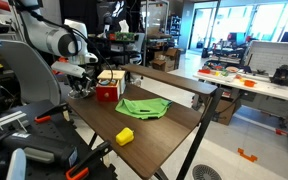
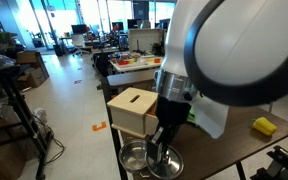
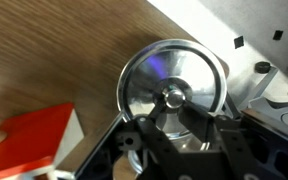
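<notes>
A shiny round metal lid (image 3: 144, 75) fills the middle of the wrist view. My gripper is shut on its small knob (image 3: 174, 97). In exterior view 2 the lid (image 2: 167, 164) appears at the bottom, tilted, beneath the gripper (image 2: 164, 146). A steel pot (image 2: 133, 154) sits just beside it there, and whether the two touch I cannot tell. Exterior view 1 has the gripper (image 1: 78, 87) low at the table's far left end, too small to show the lid clearly.
A red box with a pale wooden top (image 1: 109, 91) stands close beside the gripper. Farther along the brown table (image 1: 169, 140) lie a green cloth (image 1: 144, 107) and a yellow object (image 1: 126, 136). Bare tabletop stretches between them and the right edge.
</notes>
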